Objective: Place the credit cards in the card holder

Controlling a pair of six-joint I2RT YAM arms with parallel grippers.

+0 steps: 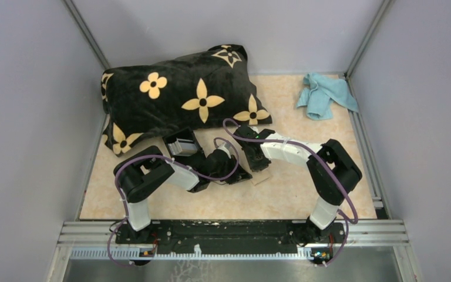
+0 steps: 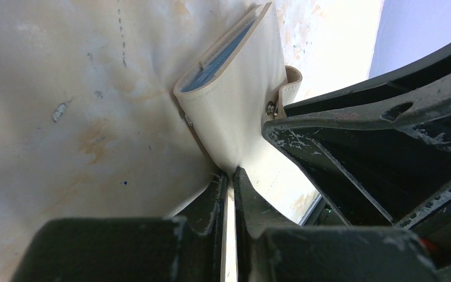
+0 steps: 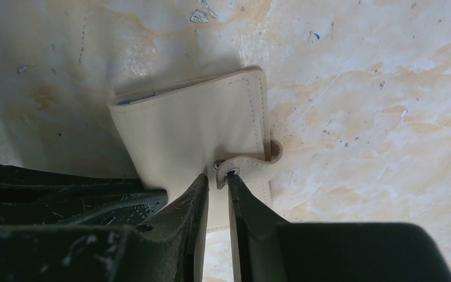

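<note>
The beige card holder lies folded on the table, its strap and metal snap toward the right side in the right wrist view. Blue lining shows along its open end. My left gripper has its fingertips close together on the holder's edge, with beige material between them. Over the strap's end stands my right gripper, its fingertips a narrow gap apart; whether they touch the strap cannot be told. Several cards stand in a black box at the left.
The black box sits behind the left arm. A large dark patterned cushion fills the back left, and a blue cloth lies at the back right. Bare table shows in front of the holder and on the right.
</note>
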